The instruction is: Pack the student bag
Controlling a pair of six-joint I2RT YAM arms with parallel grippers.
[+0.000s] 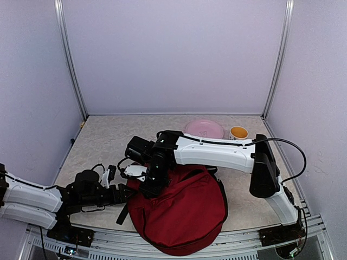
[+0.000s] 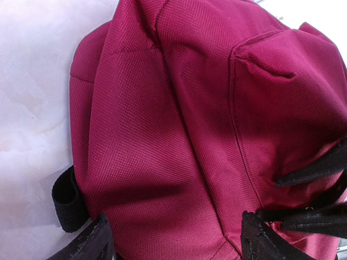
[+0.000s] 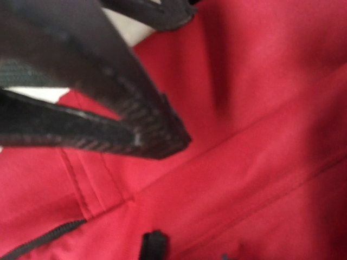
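The red bag (image 1: 190, 211) lies at the table's front, its cloth folded and seamed. At its left edge my left gripper (image 1: 129, 192) is open; in the left wrist view, its fingers (image 2: 92, 244) stand wide apart low in the picture, over the red cloth. My right gripper (image 1: 152, 189) is over the bag's upper left part. Seen in the left wrist view, its two dark fingers (image 2: 317, 168) are apart close to the fabric, holding no visible item. The right wrist view is filled by red cloth and a short zipper (image 3: 46, 237). The bag's inside is hidden.
A pink plate (image 1: 204, 128) and a white cup (image 1: 238, 133) with an orange inside stand at the back right, just behind the right arm. A black strap (image 1: 122, 214) sticks out left of the bag. The table's back left is clear.
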